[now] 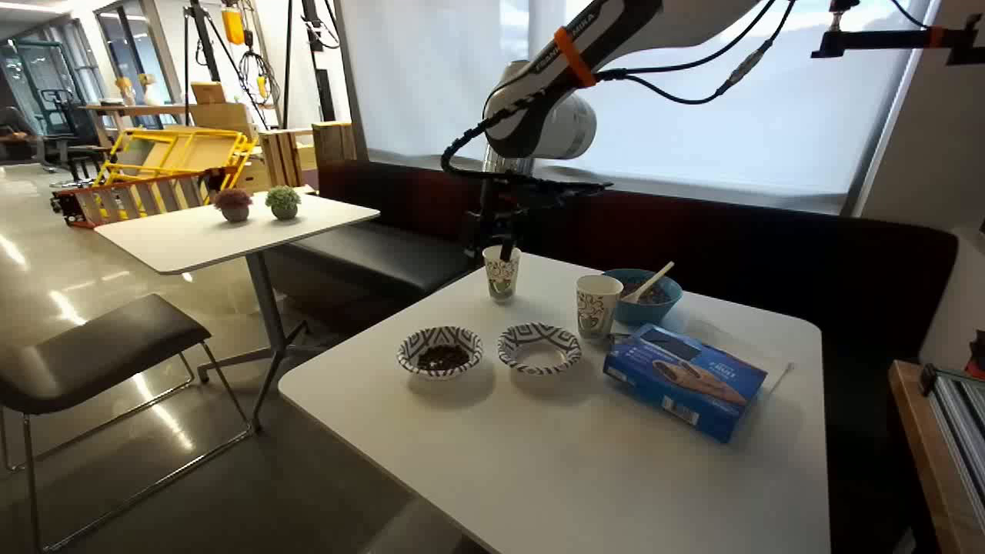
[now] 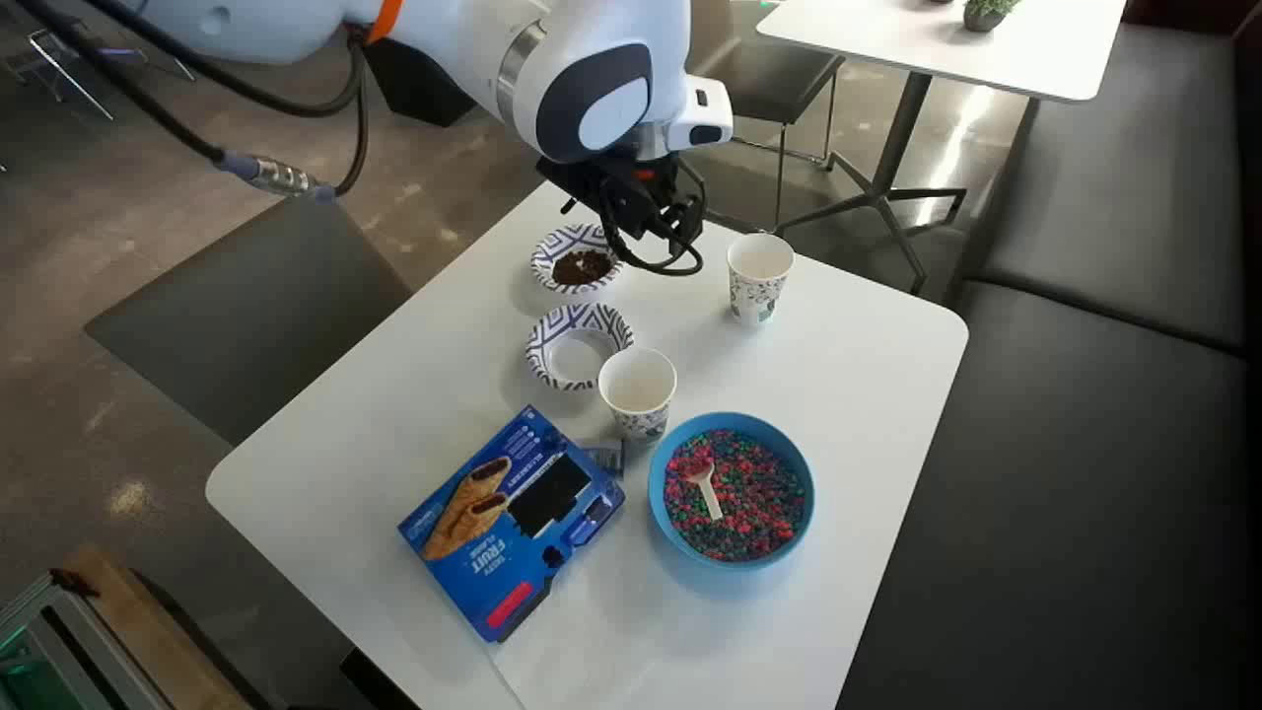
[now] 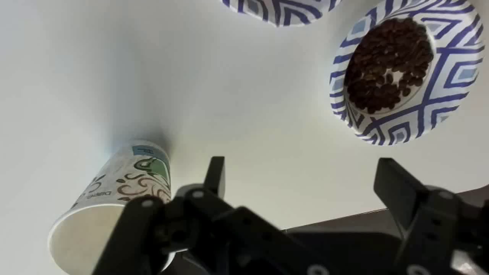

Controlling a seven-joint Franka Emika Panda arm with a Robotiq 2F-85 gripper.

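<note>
My gripper stands open above the table, its fingers wide apart with bare tabletop between them. A patterned paper cup [image 3: 133, 178] is close beside the left finger in the wrist view; the same cup [image 2: 757, 278] stands upright at the table's far side in exterior view 2. A patterned bowl holding dark brown beans [image 3: 389, 64] lies ahead and to the right of the fingers. Another patterned bowl [image 2: 580, 345] looks empty. The second paper cup [image 2: 639, 392] stands beside it, near a blue bowl [image 2: 806, 497] of colourful bits with a white spoon [image 2: 707, 491] in it.
A blue snack box [image 2: 509, 521] lies flat near the blue bowl, with a small dark object [image 2: 605, 456] poking out beside it. The table's near part [image 1: 554, 471] in exterior view 1 is clear. A bench [image 2: 1100, 473] runs along one side.
</note>
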